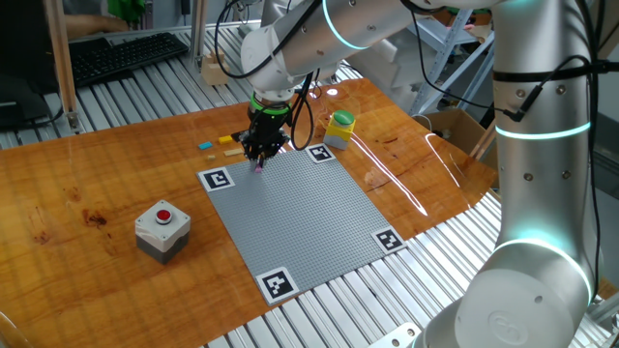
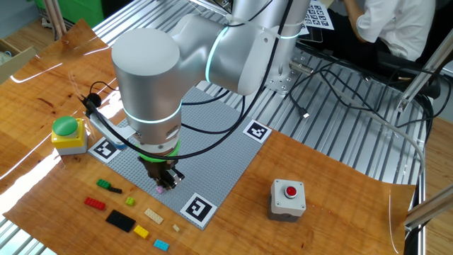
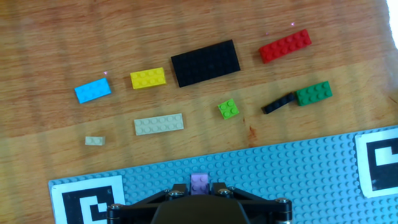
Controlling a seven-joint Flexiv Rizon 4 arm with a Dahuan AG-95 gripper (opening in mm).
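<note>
A small lilac brick sits between the fingertips of my gripper at the bottom of the wrist view, and both fingers close against its sides. In exterior view 2 the gripper points down over the edge strip of the grey baseplate, the brick showing as a pink spot at its tips. Exterior view 1 has the gripper near the baseplate's far edge. Whether the brick touches the plate's studs cannot be told.
Loose bricks lie on the wood beyond the plate: blue, yellow, large black, red, beige, lime, green. A red-button box and a green-button box flank the plate, whose middle is bare.
</note>
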